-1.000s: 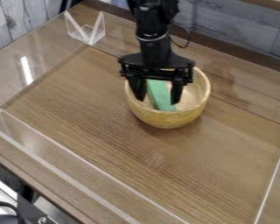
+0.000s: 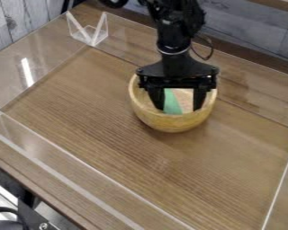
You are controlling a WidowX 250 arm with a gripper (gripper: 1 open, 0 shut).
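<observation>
My black gripper [image 2: 175, 85] hangs over a round yellow bowl [image 2: 168, 123], with its two fingers spread wide and open, one at each side of the bowl's upper part. A green object [image 2: 173, 103] lies in the bowl, partly hidden behind the gripper, on or beside a paler surface inside it.
The bowl stands on a brown wooden table [image 2: 86, 153]. A clear plastic stand [image 2: 89, 29] sits at the back left. A black cable shows at the lower left corner. The left and front of the table are clear.
The gripper has moved down and slightly to the right over the bowl, and its body has turned a little. The bowl has stayed about in place.
</observation>
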